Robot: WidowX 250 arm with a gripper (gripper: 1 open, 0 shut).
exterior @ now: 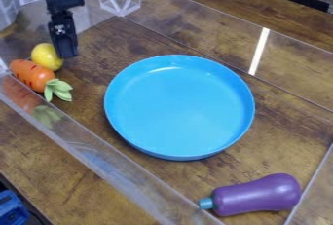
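The dark gripper point(62, 44) hangs at the upper left, open, its fingertips just above and beside a yellow lemon point(47, 56). An orange toy carrot point(35, 76) with pale green leaves lies in front of the lemon. A large blue plate point(178, 107) rests on the wooden table right of them. A purple toy eggplant point(256, 195) lies at the lower right.
Clear low walls point(130, 175) border the work area. A blue object point(10, 209) sits outside at the lower left. Bare wood surrounds the plate.
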